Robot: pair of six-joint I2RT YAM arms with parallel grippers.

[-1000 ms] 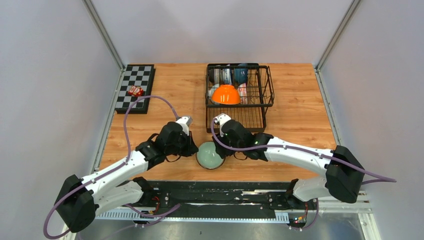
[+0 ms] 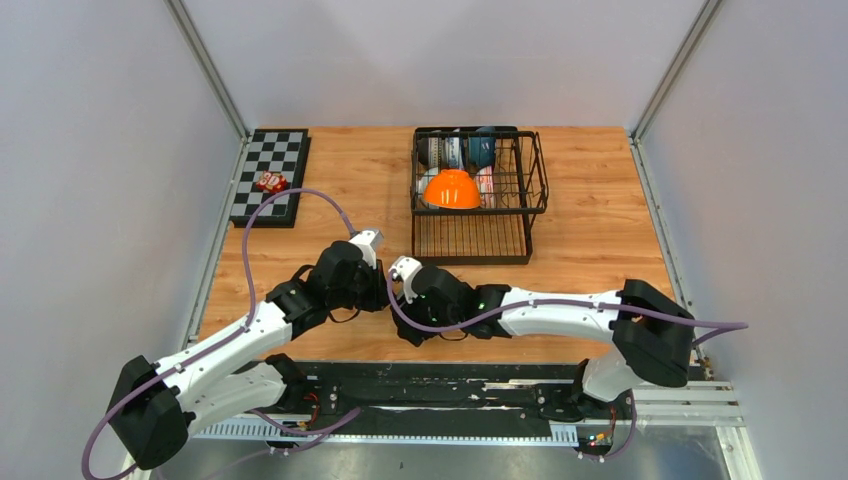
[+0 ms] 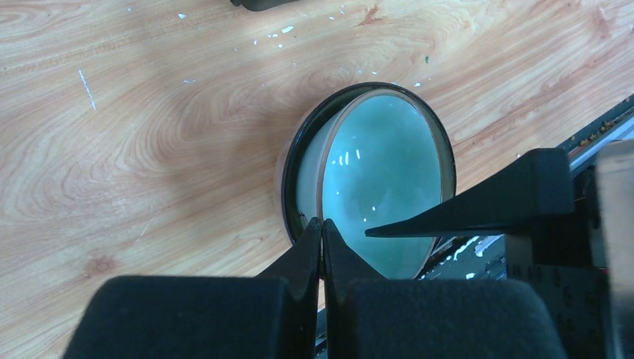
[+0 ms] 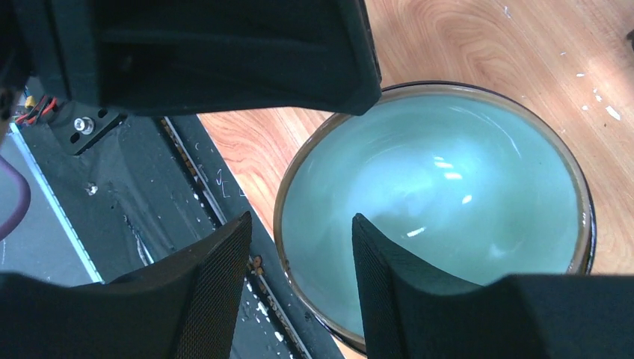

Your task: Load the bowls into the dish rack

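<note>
A dark-rimmed bowl holding a turquoise bowl (image 3: 381, 172) lies at the table's front, hidden under my grippers in the top view. My left gripper is shut beside its rim, nothing visible between the fingertips. My right gripper is part open over the turquoise bowl's front rim, its fingertips either side of that rim. The black dish rack (image 2: 530, 208) at the back holds several bowls, with an orange bowl (image 2: 452, 188) at its front.
A chessboard (image 2: 250, 170) with a red packet stands back left. Bare wood (image 2: 600, 220) lies right of the rack. The table's front edge is close below the grippers.
My right gripper has moved left and toward the front, over the bowl, which it now covers in the top view. The left arm is almost still.
</note>
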